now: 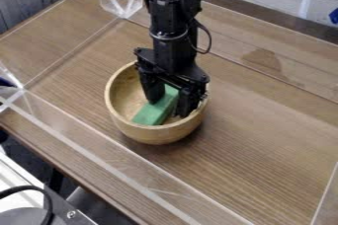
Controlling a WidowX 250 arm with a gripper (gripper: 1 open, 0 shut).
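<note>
A wooden bowl sits on the wooden table in the middle of the view, with a green block lying inside it. The black gripper reaches down from above into the bowl, its fingers on either side of the block's upper part. Whether they touch the block, and how far apart they stand, is hard to tell against the dark arm.
Bare table surrounds the bowl to the left and right. Clear plastic pieces lie at the left edge and upper left. A white object with a black cable is at the bottom left corner. A white surface fills the top right.
</note>
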